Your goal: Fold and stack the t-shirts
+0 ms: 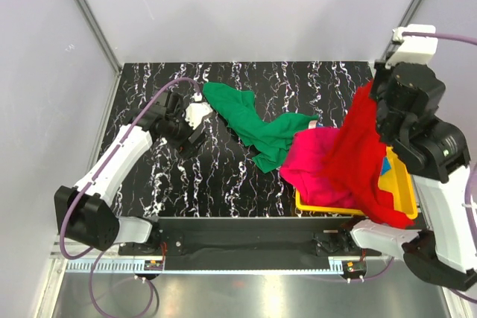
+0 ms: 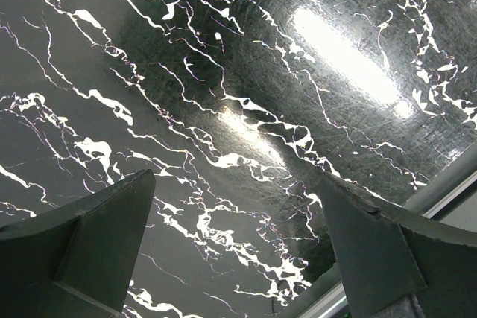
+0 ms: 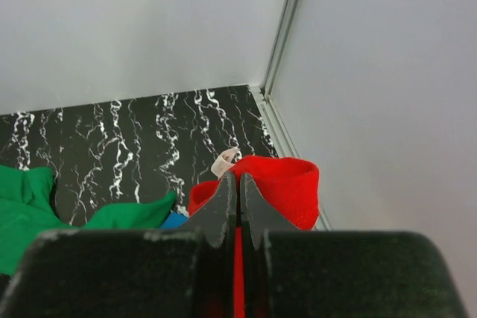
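Observation:
A red shirt [image 1: 359, 150] hangs from my right gripper [image 1: 378, 72], draped down over the yellow bin at the right. In the right wrist view the fingers [image 3: 257, 210] are closed together with red cloth pinched between them. The green shirt [image 1: 257, 128] lies crumpled across the middle and back of the table. A pink shirt [image 1: 307, 163] sits heaped in the bin, partly covered by the red one. Over the bare left part of the table, my left gripper is open, nothing between its fingers.
The yellow bin [image 1: 403, 184] stands at the front right, with a bit of blue cloth [image 1: 385, 166] showing in it. Walls enclose the back and sides. The marble-patterned table [image 1: 209, 184] is bare at front left and middle.

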